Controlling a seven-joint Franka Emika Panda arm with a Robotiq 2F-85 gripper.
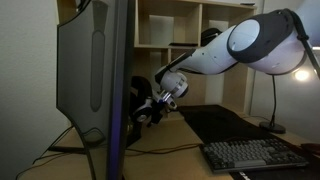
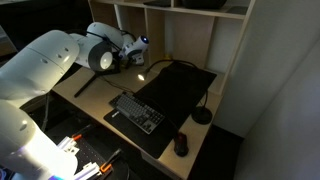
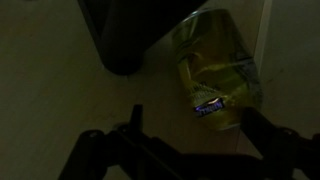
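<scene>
A yellow-gold can (image 3: pixel 215 65) shows ahead of my gripper in the dim wrist view, slanted in the picture. My gripper is open, its dark fingers apart along the lower edge of that view. The can's near end reaches close to the right finger (image 3: pixel 258 130); whether they touch I cannot tell. In exterior view 1 the gripper (image 1: pixel 160 107) is low at the back of the desk, partly behind the monitor (image 1: pixel 95 85). The can cannot be made out clearly in either exterior view.
A dark post-like object (image 3: pixel 125 45) stands close to the can on its left. The keyboard (image 2: pixel 138 112), a black mat (image 2: pixel 170 90), a mouse (image 2: pixel 181 144) and a lamp base (image 2: pixel 202 115) occupy the desk. Shelves (image 2: pixel 180 35) rise behind, and cables cross the desktop.
</scene>
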